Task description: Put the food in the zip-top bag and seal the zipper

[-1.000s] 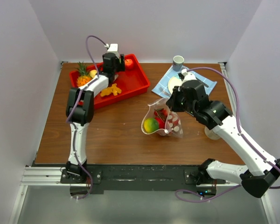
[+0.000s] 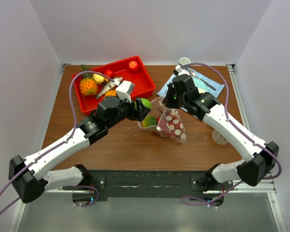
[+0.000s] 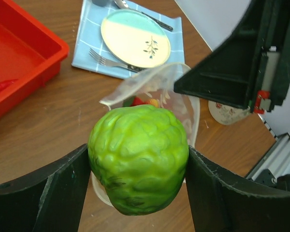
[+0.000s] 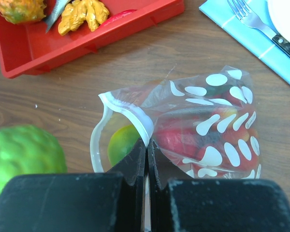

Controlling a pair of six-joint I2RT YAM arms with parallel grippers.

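Note:
A bumpy green fruit (image 3: pixel 139 157) is gripped between the fingers of my left gripper (image 2: pixel 142 110), just left of the bag's open mouth. The clear zip bag with white dots (image 2: pixel 174 126) lies on the table, its mouth facing left. My right gripper is shut on the bag's white zipper rim (image 4: pixel 130 114), holding it up. Inside the bag sit a green-yellow fruit (image 4: pixel 122 144) near the mouth and several red items (image 4: pixel 176 141) deeper in, partly hidden by the dots.
A red tray (image 2: pixel 145 88) at the back left holds a pineapple (image 2: pixel 88 87), a red fruit (image 2: pixel 134 66) and other food. Behind the bag lies a blue napkin (image 3: pixel 89 43) with a plate (image 3: pixel 135 38). A clear container (image 2: pixel 219 137) stands at right. The front left table is bare.
My left gripper came out of the tray with the green fruit and moved right and forward to the bag's mouth. The right gripper and the bag's rim shifted slightly left.

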